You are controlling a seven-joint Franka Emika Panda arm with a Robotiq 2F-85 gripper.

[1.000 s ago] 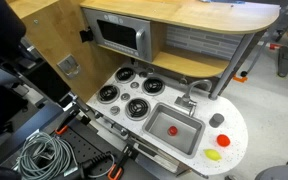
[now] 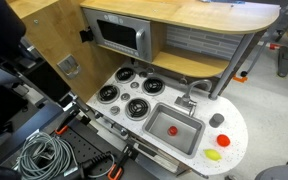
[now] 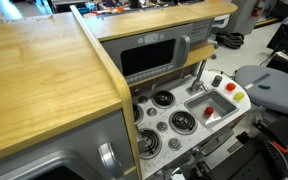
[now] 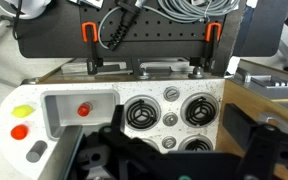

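My gripper stands open above the toy kitchen's stove, its two dark fingers wide apart at the bottom of the wrist view. Nothing shows between them except the burners [image 4: 141, 112] below. A small red object [image 2: 173, 130] lies in the grey sink [image 2: 191, 144]. On the white counter right of the sink, in exterior view 1, are a grey cup [image 2: 216, 120], a red round item [image 2: 223, 141] and a yellow item [image 2: 212, 155]. The silver microwave [image 2: 119, 33] is closed above the stove.
A wooden shelf [image 2: 194, 63] runs above the sink, and a faucet [image 2: 187, 100] rises behind it. Wooden cabinet walls [image 3: 119, 100] stand beside the stove. Coiled cables [image 2: 49, 155] lie on the black cart in front. The counter's right end has some bare room.
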